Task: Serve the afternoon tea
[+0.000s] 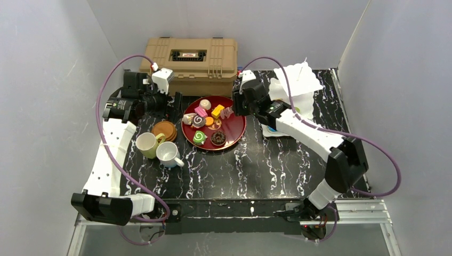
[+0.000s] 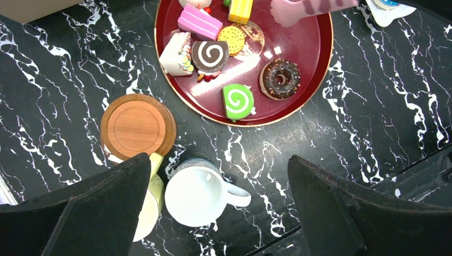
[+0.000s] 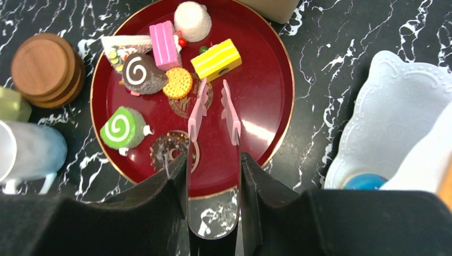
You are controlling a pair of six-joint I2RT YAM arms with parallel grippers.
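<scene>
A red tray (image 1: pixel 232 133) holds small sweets: a yellow cake (image 3: pixel 216 60), a pink cake (image 3: pixel 165 45), a green roll (image 2: pixel 237 101), a chocolate donut (image 2: pixel 280 79) and others. My right gripper is over the tray, shut on pink tongs (image 3: pixel 197 112), whose tips hang below the yellow cake in the right wrist view. My left gripper hangs open above the mugs left of the tray, nothing between its fingers. A white mug (image 2: pixel 194 194), a green mug (image 1: pixel 146 145) and wooden coasters (image 2: pixel 136 125) stand there.
A tan toolbox (image 1: pixel 189 64) stands behind the tray. White scalloped dishes (image 3: pixel 389 117) with a blue donut (image 3: pixel 362 181) sit at the right. The front centre of the black marble counter is clear.
</scene>
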